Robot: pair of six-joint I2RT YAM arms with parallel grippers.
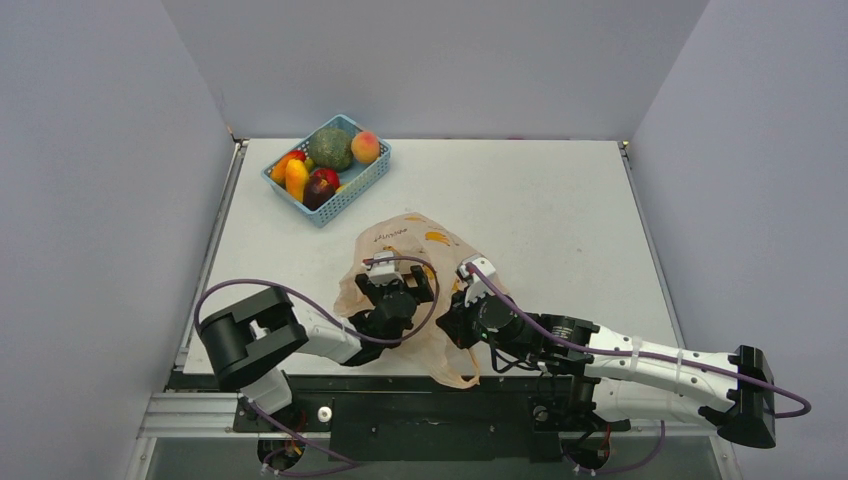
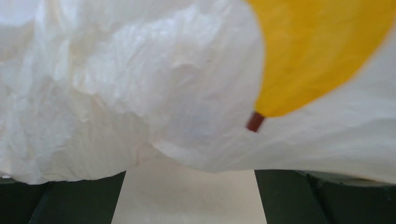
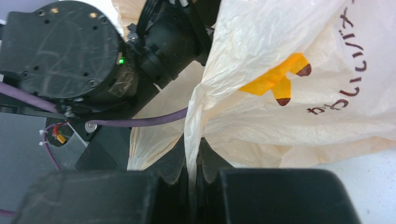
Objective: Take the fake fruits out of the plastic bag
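A crumpled beige plastic bag (image 1: 460, 255) with banana prints and writing lies on the table, both arms over it. In the right wrist view my right gripper is shut with a fold of the bag's film (image 3: 192, 126) running between its fingers. My left gripper is open at the bag; its fingers (image 2: 77, 200) stand wide apart in the left wrist view, with bag film and a printed yellow banana (image 2: 313, 51) close in front of the camera. No loose fruit shows between them. Whether any fruit is inside the bag I cannot tell.
At the back left stands a blue basket (image 1: 350, 196) holding several fake fruits, including a peach (image 1: 366, 148), a green pumpkin-like fruit (image 1: 330, 148) and a dark eggplant (image 1: 319, 192). The table's right half (image 1: 570, 230) is bare.
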